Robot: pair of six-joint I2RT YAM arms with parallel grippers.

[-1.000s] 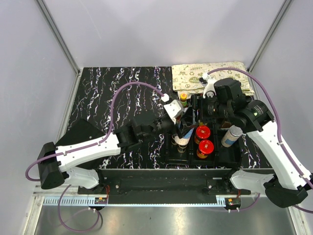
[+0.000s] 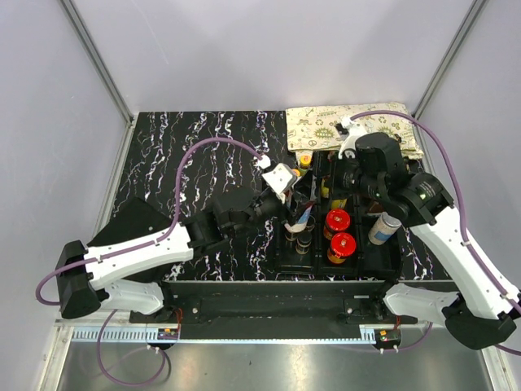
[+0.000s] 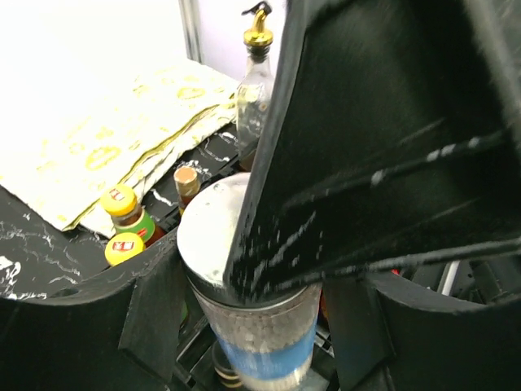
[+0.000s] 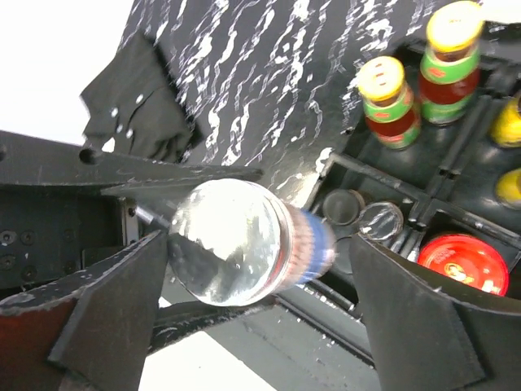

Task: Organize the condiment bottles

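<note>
My left gripper is shut on a metal-lidded container with a blue band, lifted over the front-left of the black organizer; it shows large in both wrist views. My right gripper hangs open over the organizer's back, right of that container. Red-lidded jars stand in the middle compartments, a white can at the right. Yellow-capped sauce bottles stand at the back left; small dark-lidded jars sit below the held container.
A folded patterned cloth lies behind the organizer, and a glass bottle with gold spout stands near it. A black pad lies at the left. The marble surface left of the organizer is otherwise clear.
My left gripper and the container have shifted slightly left, the container tilting a little in the top view. My right arm is nearly still.
</note>
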